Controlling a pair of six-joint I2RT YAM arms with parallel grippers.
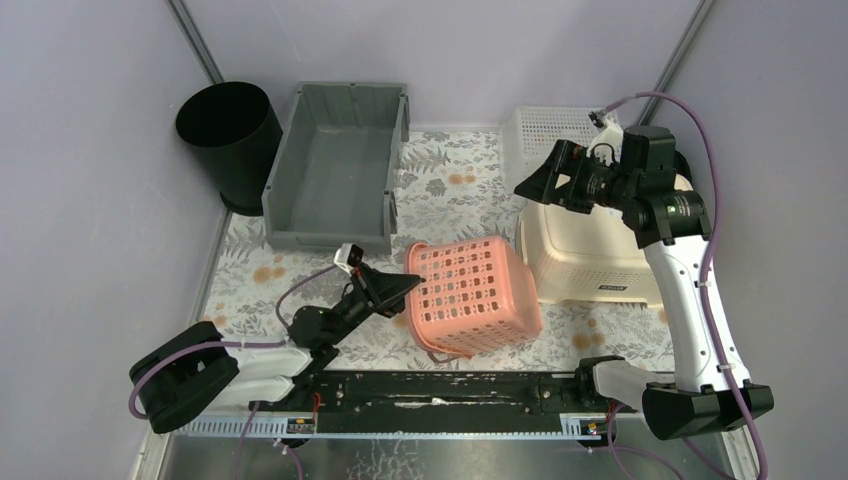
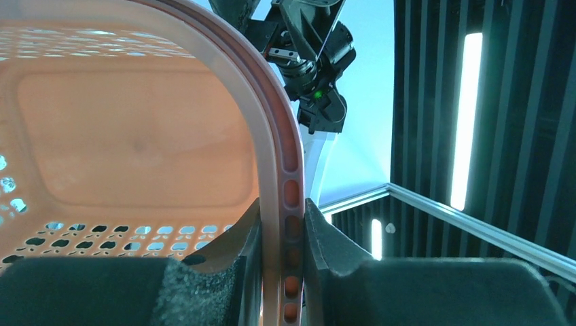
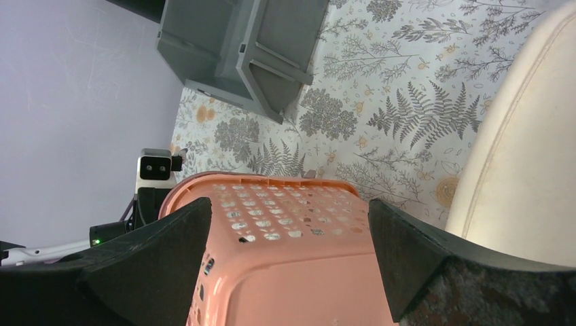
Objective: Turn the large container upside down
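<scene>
An orange perforated basket (image 1: pixel 470 295) lies tipped on its side in the middle of the table, its opening toward the left arm and its closed base toward the right. My left gripper (image 1: pixel 415 280) is shut on its rim; in the left wrist view the rim (image 2: pixel 280 204) runs between both fingers. High over the right part of the table, my right gripper (image 1: pixel 525 192) is apart from the basket. Its dark fingers (image 3: pixel 146 272) stand spread in the right wrist view with nothing gripped, and the basket's base shows below and beyond them.
A cream container (image 1: pixel 590 255) stands upside down to the right, close to the basket. Behind it is a white perforated basket (image 1: pixel 545 125). A grey crate (image 1: pixel 330 240) and a black bin (image 1: pixel 235 150) occupy the back left. Patterned table shows between crate and white basket.
</scene>
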